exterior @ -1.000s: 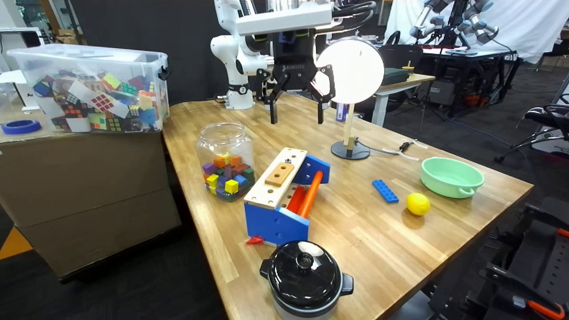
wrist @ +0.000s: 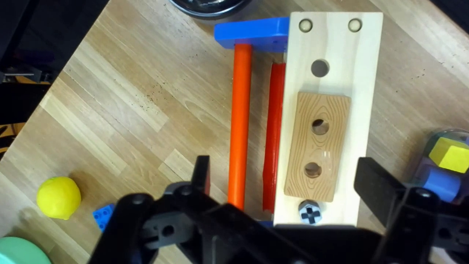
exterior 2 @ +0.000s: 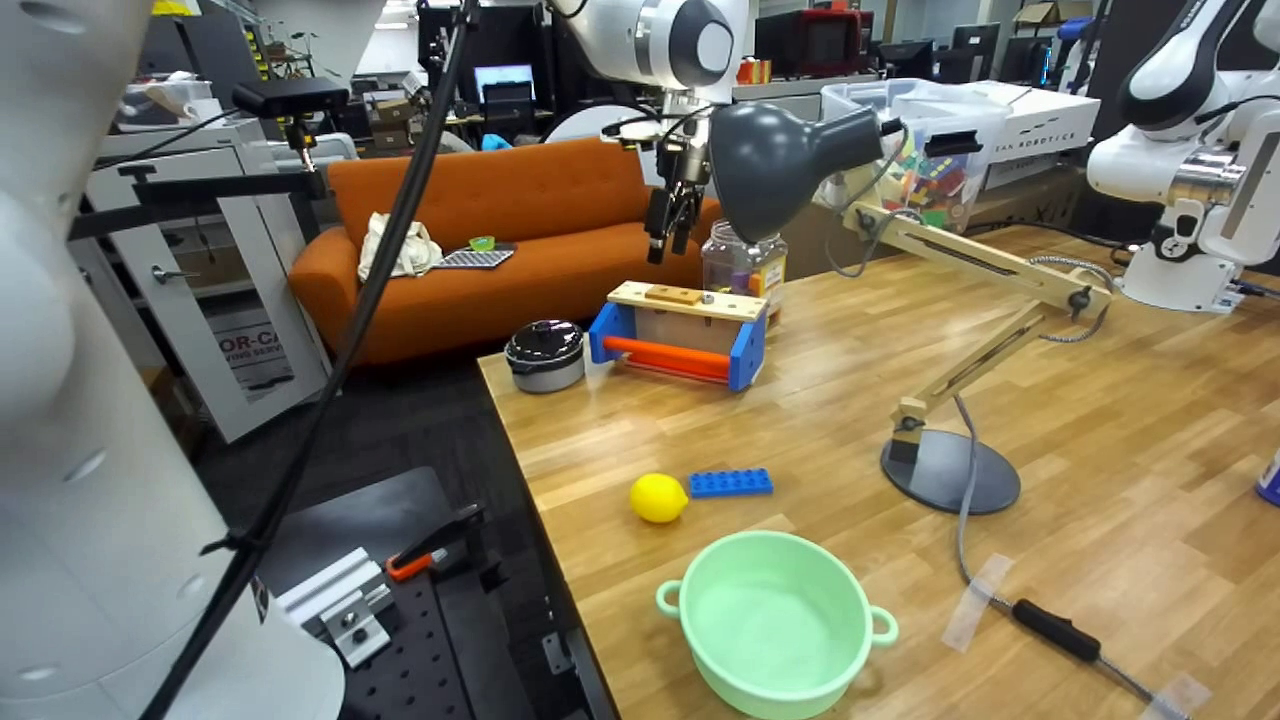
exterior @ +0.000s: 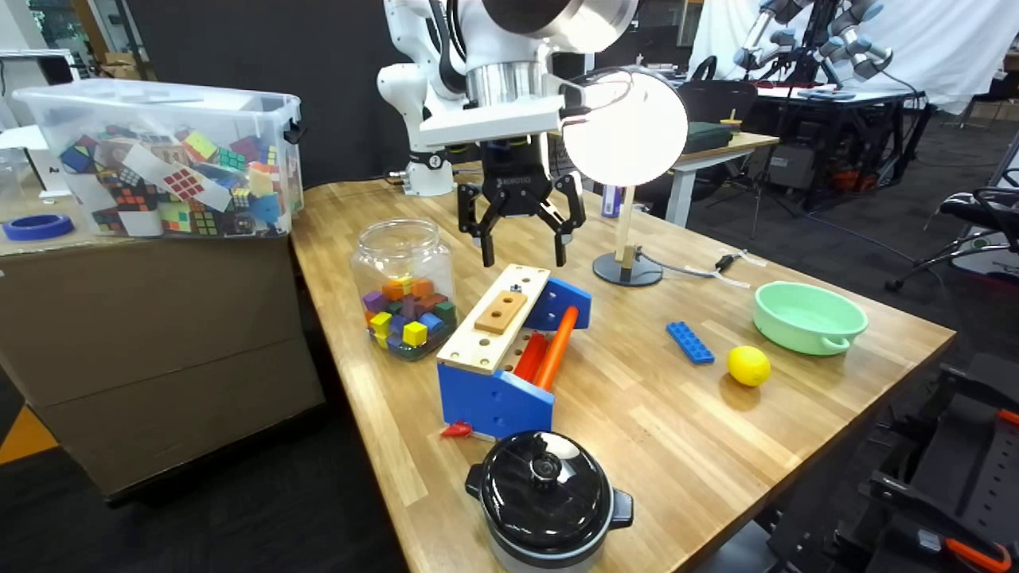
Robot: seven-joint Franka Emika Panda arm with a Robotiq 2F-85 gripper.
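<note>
My gripper is open and empty, hanging above the far end of a toy workbench with blue ends and a pale wooden top. On that top lies a brown wooden block with two holes. Close to the block's near end in the wrist view, a grey bolt head sits in the top. The fingers stand wide apart on either side of the bench top in that view. An orange bar and a red piece run alongside the top.
A jar of coloured blocks stands left of the bench, and a black-lidded pot is in front. A desk lamp rises behind. Toward the right are a blue brick, a yellow lemon and a green basin.
My gripper has come down closer to the bench and shifted slightly left in exterior view 1, staying open. The objects on the table have not moved.
</note>
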